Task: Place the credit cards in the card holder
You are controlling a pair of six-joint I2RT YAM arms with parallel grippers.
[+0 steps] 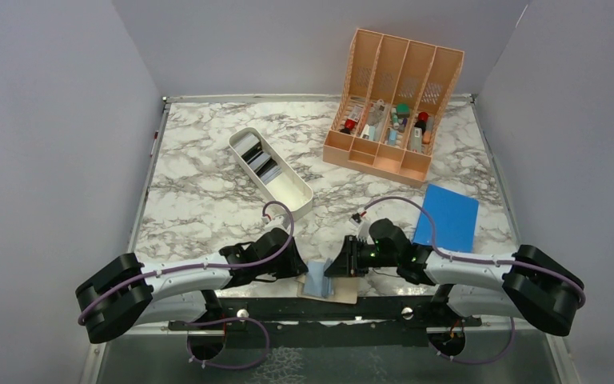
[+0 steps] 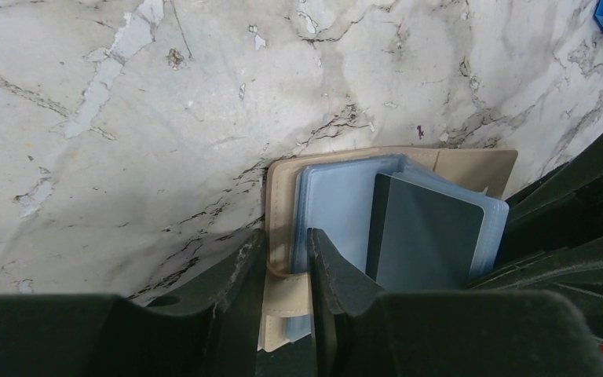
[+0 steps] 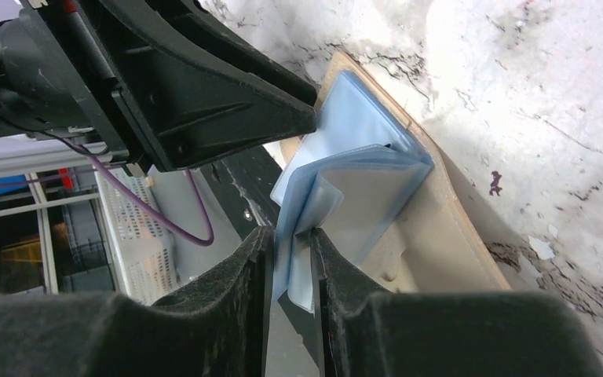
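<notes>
The card holder, with a tan cover (image 1: 342, 293) and pale blue inner sleeves (image 2: 345, 196), lies spread at the table's front edge. A dark card (image 2: 432, 236) fills one sleeve, which is lifted and tilted in the left wrist view. My left gripper straddles the holder's left edge, fingers partly apart with a tan strip between them; I cannot tell whether they grip it. On the other side, my right gripper has the raised blue sleeve (image 3: 298, 208) between its partly parted fingers; a firm hold does not show.
Behind the left arm stands a long white tray (image 1: 300, 204) with several dark and grey cards (image 1: 261, 160). An orange compartment box (image 1: 380, 164) sits at the back right, a blue sheet (image 1: 452, 216) at the right. Clear marble lies between them.
</notes>
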